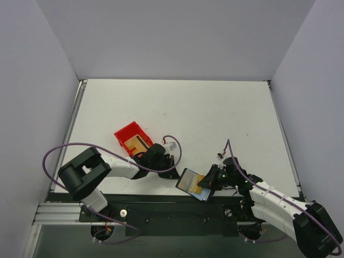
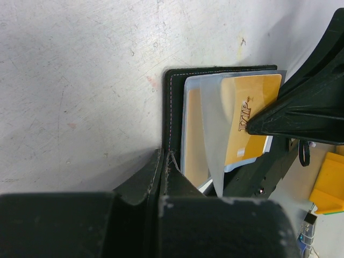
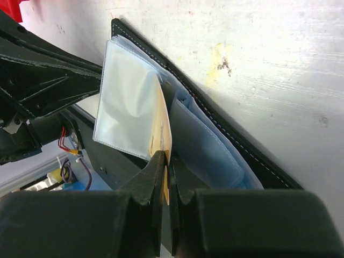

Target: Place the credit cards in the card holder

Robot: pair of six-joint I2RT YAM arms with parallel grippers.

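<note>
At the table's front edge lies the open card holder [image 1: 188,180], with a dark stitched cover [image 2: 171,102] and clear sleeves [image 3: 126,97]. My right gripper is shut on an orange card, seen nearly edge-on in the right wrist view. The card stands at the sleeves, partly behind a clear flap in the left wrist view; how deep it sits is hidden. My left gripper is shut, its tips touching the holder's left edge. Whether the cover is pinched between them cannot be told.
A red box [image 1: 129,132] holding a tan, card-like item [image 1: 136,144] stands behind the left arm. The table [image 1: 177,107] is clear at the back and right. Its front edge runs right beneath the holder.
</note>
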